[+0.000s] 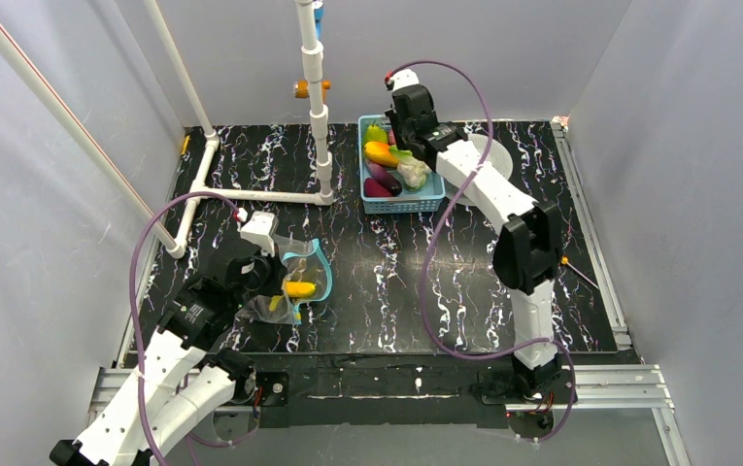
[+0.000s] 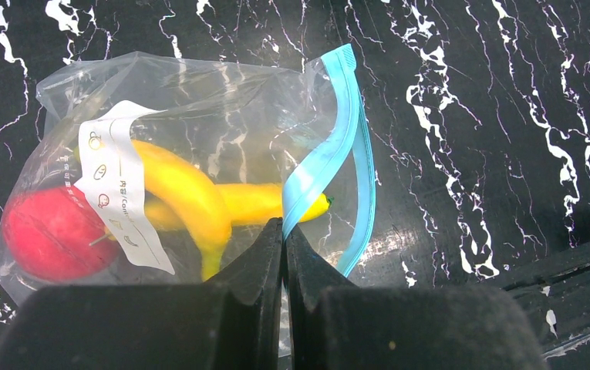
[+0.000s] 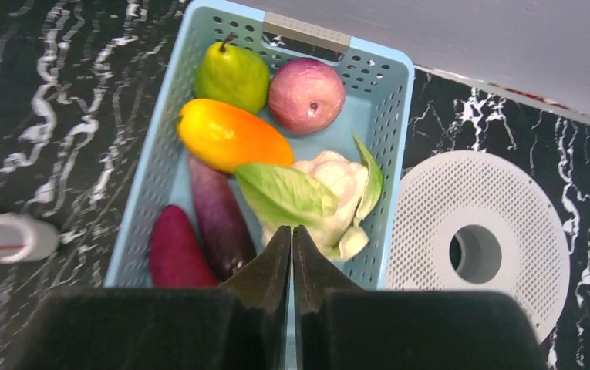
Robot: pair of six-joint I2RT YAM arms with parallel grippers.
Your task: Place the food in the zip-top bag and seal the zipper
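The clear zip top bag lies on its side, its mouth edged in blue zipper strip and gaping toward the right. Inside are a red round item and yellow peppers. My left gripper is shut on the bag's blue edge. High over the blue basket, my right gripper is shut; nothing shows between its fingers. The cauliflower, with green leaves, appears to lie in the basket beyond the fingertips. Fingertips of the right gripper are hidden in the top view.
Basket mates are a pear, an orange pepper, a pomegranate, and purple eggplants. A white spool stands beside the basket. White pipes flank its left; a screwdriver lies right.
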